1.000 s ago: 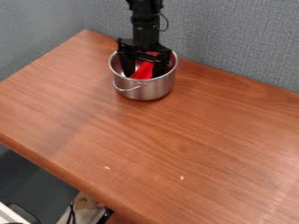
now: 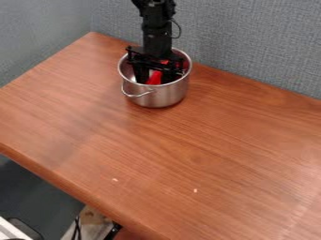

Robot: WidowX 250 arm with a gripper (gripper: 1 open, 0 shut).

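Note:
A steel pot (image 2: 154,96) with wire handles stands near the back of the wooden table. My black gripper (image 2: 153,67) reaches down inside it from above, around a red object (image 2: 154,78) lying in the pot. The fingertips are partly hidden by the pot and the object, so what lies between them is hard to see.
The wooden table (image 2: 213,169) is clear to the right and in front of the pot. Grey padded walls (image 2: 251,47) rise behind it. Cables and some white items lie below the table's front left edge.
My gripper has shifted very slightly within the pot, and a little less of the red object shows.

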